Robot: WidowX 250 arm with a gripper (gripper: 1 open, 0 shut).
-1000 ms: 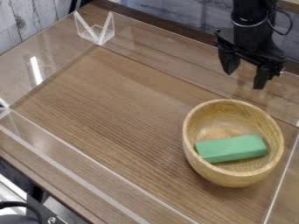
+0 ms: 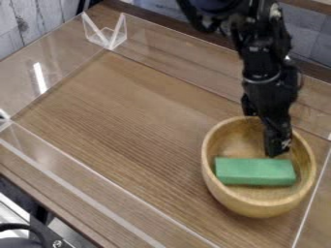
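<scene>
A wide wooden bowl (image 2: 231, 201) sits on the table's right side, holding a green block (image 2: 255, 171) that lies crosswise in its front part. My black gripper (image 2: 265, 140) reaches down from the top of the view into the back right of the bowl, above and behind the green block, and stands open. Whether its tips touch the bowl's floor or rim is hard to tell.
The wooden tabletop (image 2: 116, 126) is clear across the middle and left. A small clear plastic object (image 2: 105, 31) stands at the back left. A dark raised edge runs along the back right.
The gripper has come forward and down from the back of the table into the bowl. The green block has turned from slanted to nearly level across the bowl.
</scene>
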